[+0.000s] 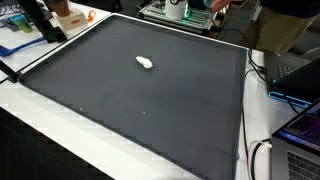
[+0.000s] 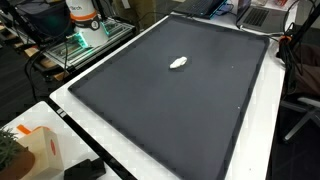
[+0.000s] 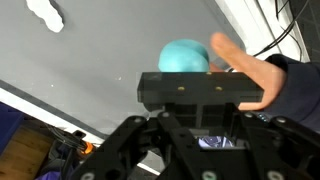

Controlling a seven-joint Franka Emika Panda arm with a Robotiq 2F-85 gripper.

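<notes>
In the wrist view my gripper shows as a dark block across the middle; how far its fingers are apart does not show clearly. Right behind it is a rounded light-blue object, partly covered by the gripper. A person's hand reaches in from the right, close to that object; whether the gripper touches the object cannot be told. A small white object lies alone on the dark grey board, away from the gripper. It appears again as a white piece in exterior view 2. The gripper is outside both exterior views.
The dark board is otherwise bare, with a white table edge around it. Laptops and cables stand along the right side. A box is at the near left corner in exterior view 2.
</notes>
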